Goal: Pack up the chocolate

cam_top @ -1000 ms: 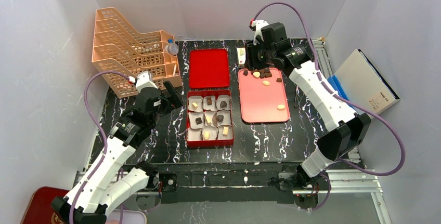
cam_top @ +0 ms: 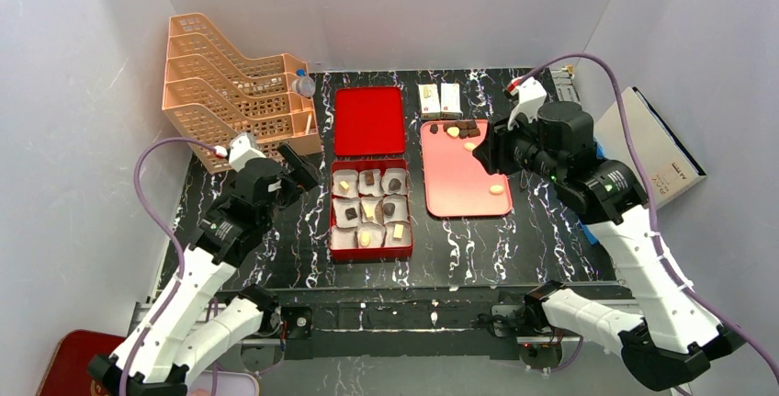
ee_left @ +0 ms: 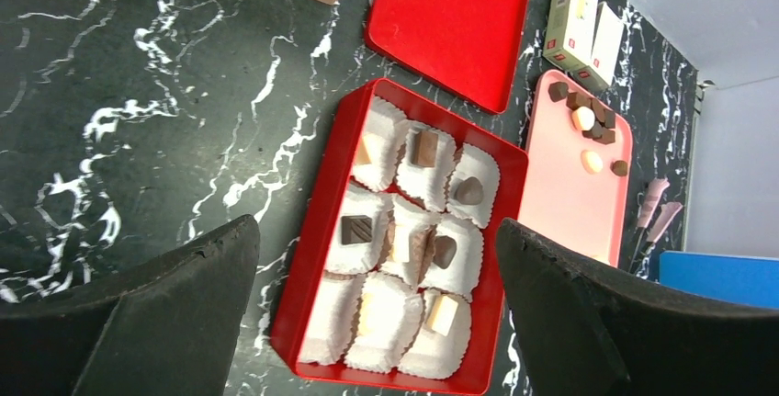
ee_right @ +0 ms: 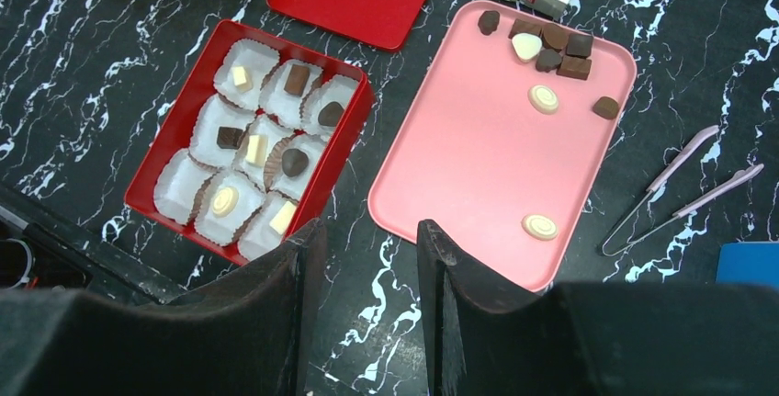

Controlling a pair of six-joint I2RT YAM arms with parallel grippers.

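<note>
A red box holds paper cups with chocolates, among them a dark square piece, white pieces and brown ones; the bottom-left cup looks empty. On the pink tray several chocolates lie toward the back, with a cream oval piece near its front right. My left gripper is open above the table left of the box. My right gripper hangs over the tray's right side, toward the back, in the top view, fingers apart, nothing between them.
A red lid lies behind the box, beside two small cartons. An orange rack stands back left. Pink-handled tongs lie right of the tray, near a blue object.
My right gripper has moved forward and to the right from the back of the pink tray. The left arm has shifted slightly left.
</note>
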